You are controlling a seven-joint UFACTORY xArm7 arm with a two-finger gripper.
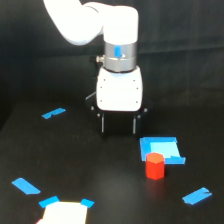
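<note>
A white robot arm hangs from the top centre, with its black gripper (118, 122) open above the dark table and nothing seen between its fingers. A red hexagonal block (155, 167) stands to the lower right of the gripper, in front of a pale square (164, 149) edged with blue tape. At the bottom left is a cream-coloured object (64, 214), cut off by the frame's edge.
Blue tape strips lie on the table at the left (25, 186), the right (197, 196) and the upper left (54, 113). The middle of the dark table is clear.
</note>
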